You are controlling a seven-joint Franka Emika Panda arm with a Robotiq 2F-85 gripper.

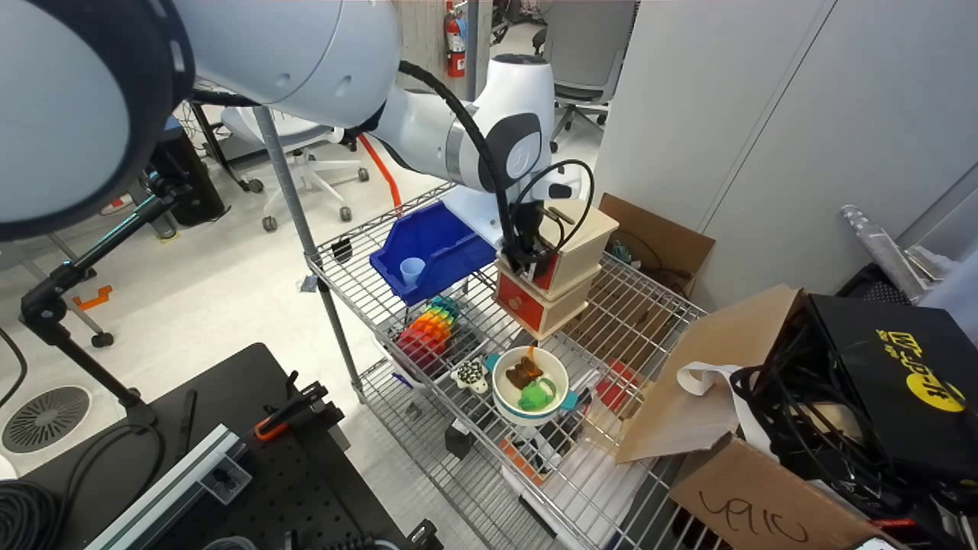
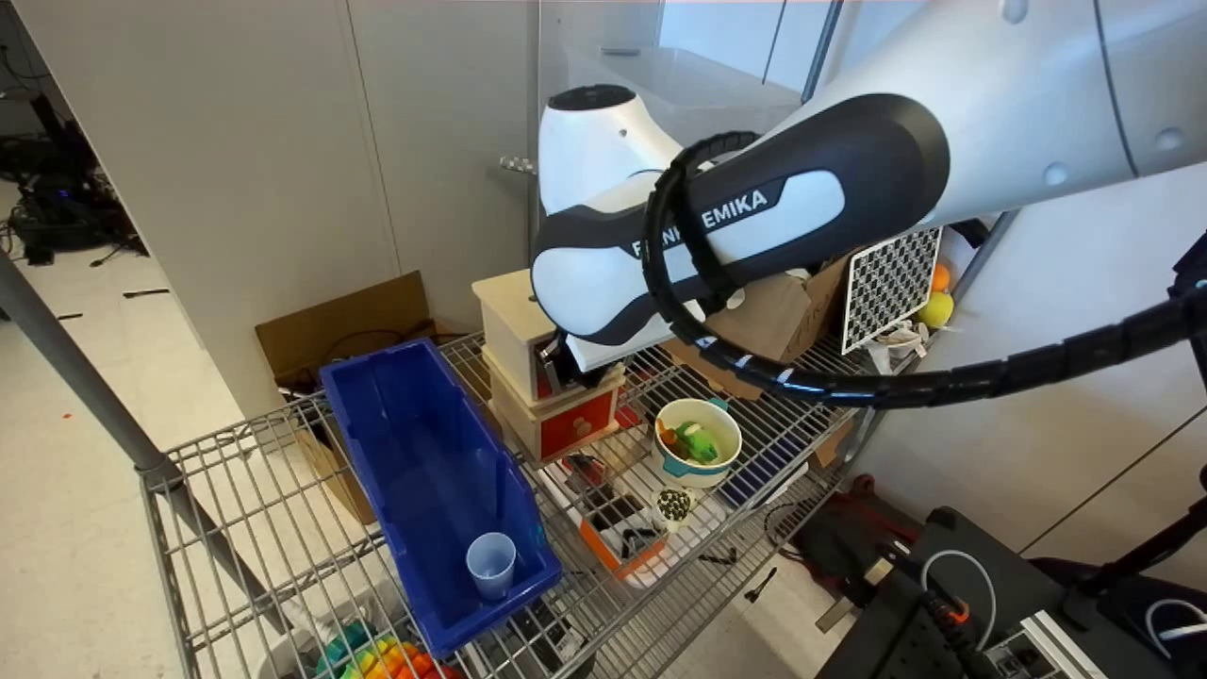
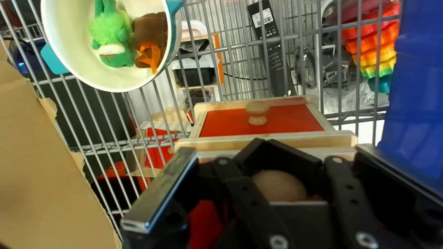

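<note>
Two small wooden drawer boxes with red fronts stand stacked on the wire shelf: an upper box and a lower box. In the wrist view my gripper is shut around the round wooden knob of the upper red drawer. The arm mostly covers that drawer front in both exterior views, so I cannot tell whether it stands slightly out. Below it, the lower red drawer shows its own free knob.
A blue bin holding a light-blue cup stands beside the boxes. Nearby are a white pot with toys inside, a spotted toy and a cardboard box. The shelf's wire corner by the bin is bare.
</note>
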